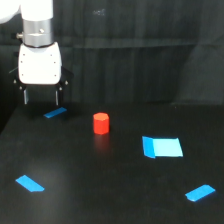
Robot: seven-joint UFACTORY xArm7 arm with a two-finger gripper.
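A white robot arm [38, 55] hangs at the left of the view, with its dark gripper [40, 94] low over the black table, near a blue strip; its fingers are small and dark against the background, so their state is hard to make out. A red block [101, 123] stands in the middle of the table.
Light blue and blue flat pieces [168, 147] lie at the right. Blue strips lie at the front left [29, 183], front right [200, 192] and back left [55, 113]. The middle front of the table [110, 175] is clear. A dark curtain hangs behind.
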